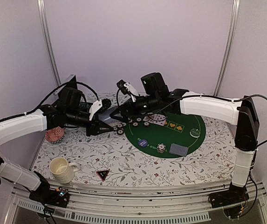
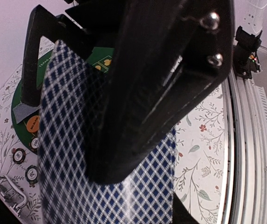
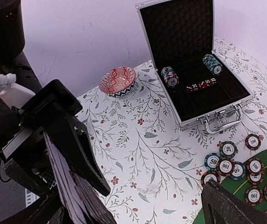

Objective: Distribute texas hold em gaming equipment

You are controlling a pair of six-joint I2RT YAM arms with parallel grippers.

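Note:
My left gripper (image 1: 98, 122) is shut on a blue checkered card stack (image 2: 63, 140), held raised left of the green poker mat (image 1: 161, 137). My right gripper (image 1: 124, 112) is open beside that stack; in the right wrist view the cards (image 3: 72, 182) appear edge-on near the left gripper. Face-up cards (image 1: 157, 120) and a face-down pair (image 1: 178, 150) lie on the mat, with a blind button (image 1: 142, 142) and chips (image 3: 226, 165) on and beside it.
The open chip case (image 3: 203, 98) stands at the back left, a patterned bowl (image 1: 54, 134) near it. A mug (image 1: 62, 170) and triangular card (image 1: 103, 174) sit at the front left. The front middle table is clear.

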